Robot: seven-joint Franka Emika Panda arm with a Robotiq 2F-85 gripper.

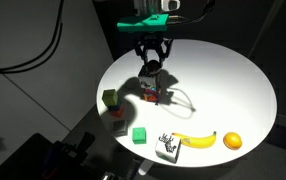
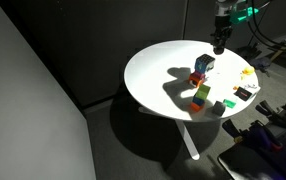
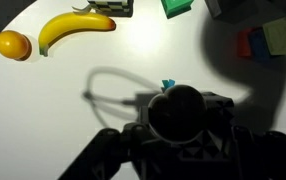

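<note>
A dark round object [image 3: 177,112], its exact kind hard to tell, is gripped by my gripper [image 1: 153,50], which is shut on it. In the first exterior view the round object [image 1: 153,66] appears in front of or just above the top of a stack [image 1: 149,85] with dark and pale faces and red at its base. The second exterior view has the round object [image 2: 219,48] above and to the right of that stack [image 2: 205,63], with a visible gap between them. Most of the stack is hidden beneath the gripper in the wrist view.
An olive block [image 1: 110,98] tops a second stack at the left edge of the white round table. A dark block [image 1: 121,128], a green block [image 1: 138,135], a patterned box [image 1: 168,147], a banana [image 1: 193,140] and an orange [image 1: 232,140] line the near side. The right side is clear.
</note>
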